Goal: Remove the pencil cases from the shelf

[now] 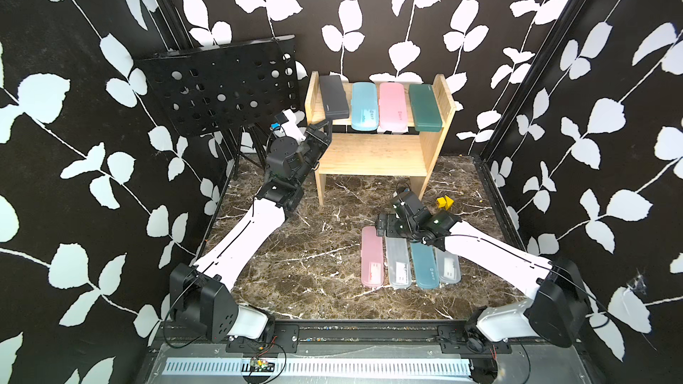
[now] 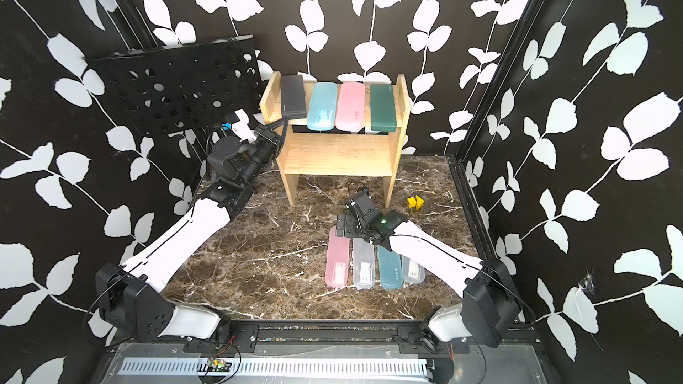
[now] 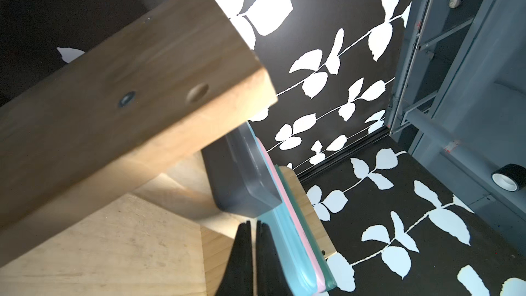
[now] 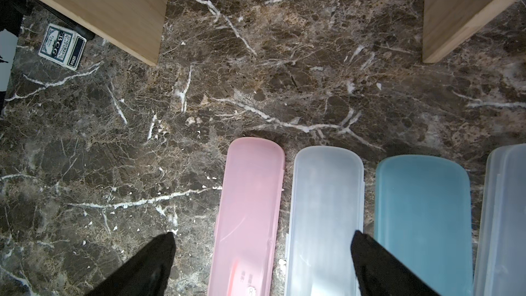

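On the top of the wooden shelf lie a black pencil case, a blue case, a pink case and a green case. The black one is slightly skewed, at the left end. My left gripper is shut, its fingers together with nothing between them, just below the black case's front end in the left wrist view. Over the table, my right gripper stands open above a pink case and a clear case, holding neither.
Beside them on the table lie a teal case and another clear case. A yellow object sits by the shelf's right leg. Left of the shelf stands a black perforated panel. The table's left part has a small card box on it, left of the shelf.
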